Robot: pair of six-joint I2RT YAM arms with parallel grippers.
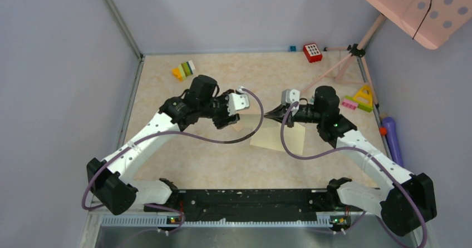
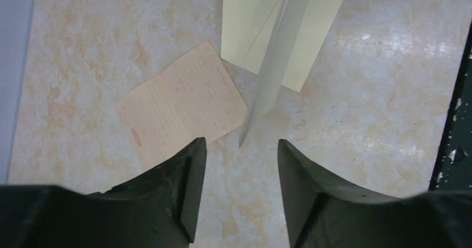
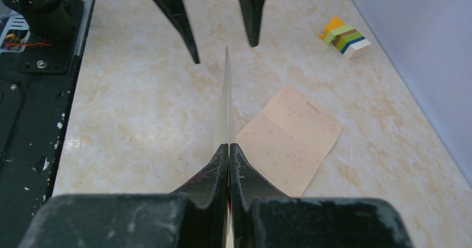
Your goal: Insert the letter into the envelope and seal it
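Note:
A thin pale sheet (image 2: 283, 48) stands nearly edge-on above the table, with my right gripper shut on it. Its free end points to the gap of my left gripper, which is open with its fingers spread apart on either side. Flat on the table below lies a peach paper piece, also visible in the right wrist view as a squarish peach paper (image 3: 289, 137). A larger pale yellow paper (image 1: 277, 140) lies under and in front of the right gripper. Which paper is the envelope I cannot tell for sure.
Toy blocks (image 1: 184, 70) lie at the back left. A red block (image 1: 312, 52) sits at the back edge, and a yellow triangle (image 1: 363, 95) with other toys at the right. The table's front left is clear.

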